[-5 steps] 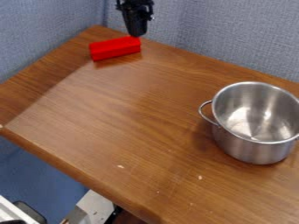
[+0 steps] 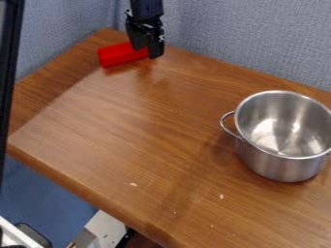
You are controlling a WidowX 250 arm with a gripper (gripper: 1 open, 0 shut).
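A red block lies near the back left of the wooden table. My black gripper hangs from the top of the view and is down at the block's right end, open, partly over it; whether the block lies between the fingers cannot be made out.
A steel pot with side handles stands at the right of the table. The middle and front of the table are clear. Grey padded walls border the back and left.
The gripper has come down from above to the red block's right end. The block looks to be in about the same place.
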